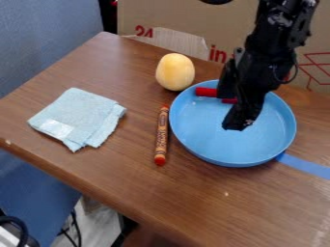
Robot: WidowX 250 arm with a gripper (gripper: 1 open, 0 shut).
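Note:
The black gripper point(234, 96) reaches down from the upper right over the blue plate point(214, 142). Its fingers stand over a red object point(206, 92) near the plate's upper left rim, partly hiding it. Whether the fingers are closed on it is not clear.
A yellow rounded object point(176, 71) sits behind the plate. An orange stick with a red end point(161, 136) lies left of the plate. A folded light-blue cloth point(77, 120) lies on the wooden table point(129, 203) at left. A cardboard box stands behind; the front of the table is clear.

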